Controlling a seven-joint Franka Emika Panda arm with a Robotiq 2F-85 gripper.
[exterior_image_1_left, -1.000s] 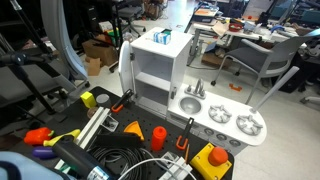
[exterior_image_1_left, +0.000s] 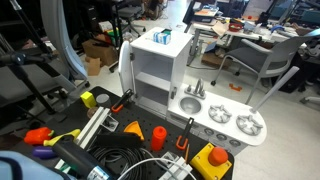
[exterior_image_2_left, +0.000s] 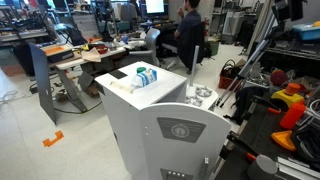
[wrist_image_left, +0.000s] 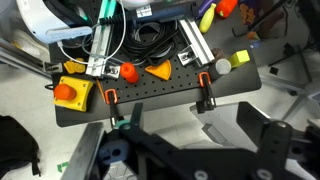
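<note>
My gripper appears open in the wrist view, its dark fingers far apart at the lower edge and nothing visible between them. High at the right in exterior view 2, the dark gripper (exterior_image_2_left: 299, 25) hangs clear of the work surface. Below it lies a black perforated board (wrist_image_left: 170, 99), bearing an orange wedge (wrist_image_left: 160, 71), a red-orange cylinder (wrist_image_left: 129, 72) and a yellow block with an orange button (wrist_image_left: 66, 93). Beyond the board stands a white toy kitchen with an open cabinet (exterior_image_1_left: 153, 75), a sink (exterior_image_1_left: 190, 105) and round burners (exterior_image_1_left: 220, 114).
Coiled black cable (wrist_image_left: 150, 40) and a white cable cross the board. A small blue-and-white box (exterior_image_1_left: 162, 36) sits on the cabinet. The cabinet door (exterior_image_2_left: 180, 135) sticks out. An office chair (exterior_image_1_left: 262, 57) stands behind; an orange piece (exterior_image_2_left: 58, 136) lies on open floor.
</note>
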